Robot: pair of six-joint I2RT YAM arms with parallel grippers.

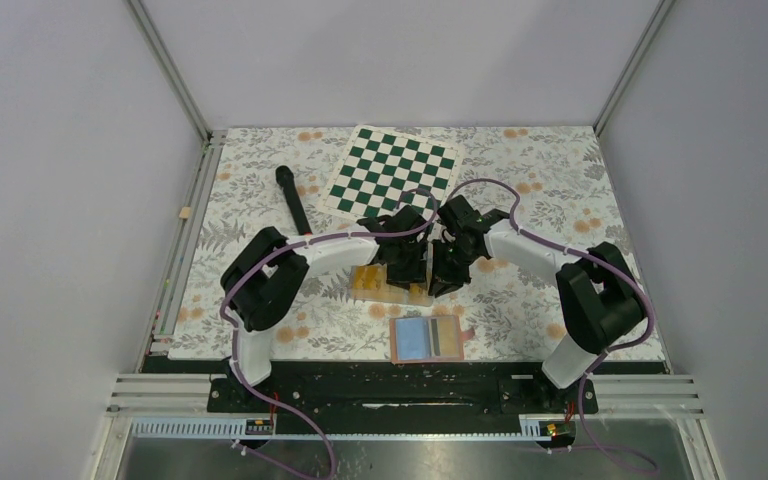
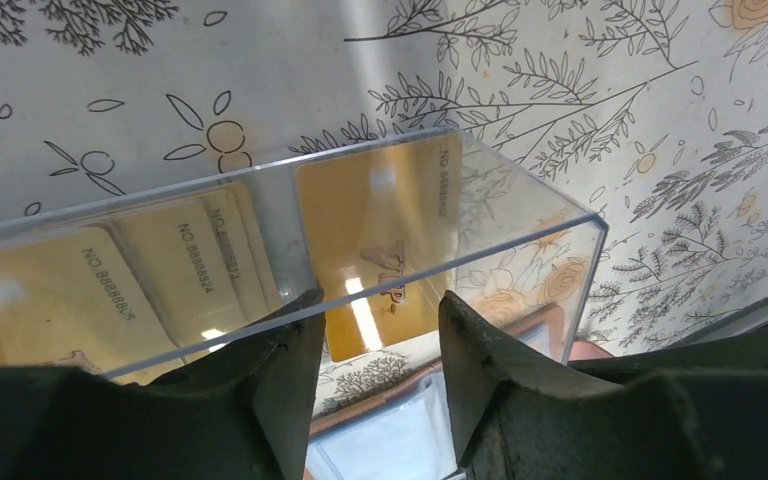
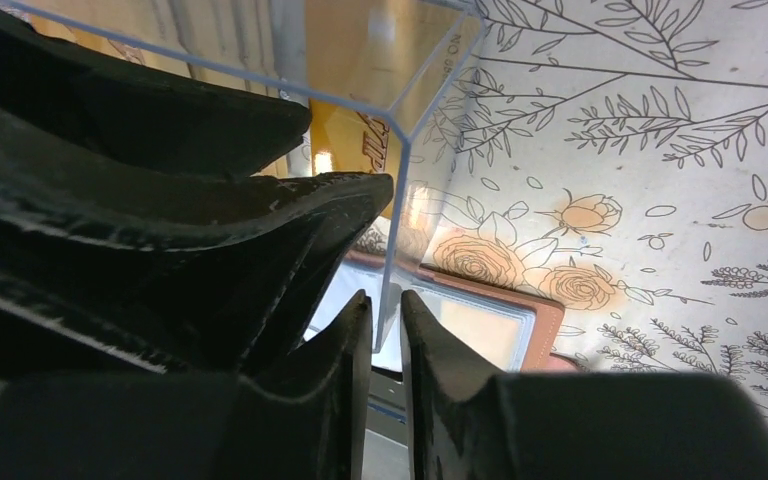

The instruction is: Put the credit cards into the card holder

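Note:
A clear box [image 2: 532,236] holds several gold cards lying flat, with one gold card [image 2: 380,215] apart from the others near its right end. My left gripper is open over that card, its fingertips on either side of it and the card not clamped. At the box's right end, my right gripper has its fingers parted by a narrow gap, one on each side of the clear end wall. The card holder [image 1: 412,338] lies opened flat in front of the box, showing a blue panel and a tan one inside a pinkish border.
A green-and-white checkered board [image 1: 392,172] lies behind the grippers. To its left is a black microphone-shaped object [image 1: 293,200]. Both grippers are close together over the box. The patterned tabletop is clear at the far right.

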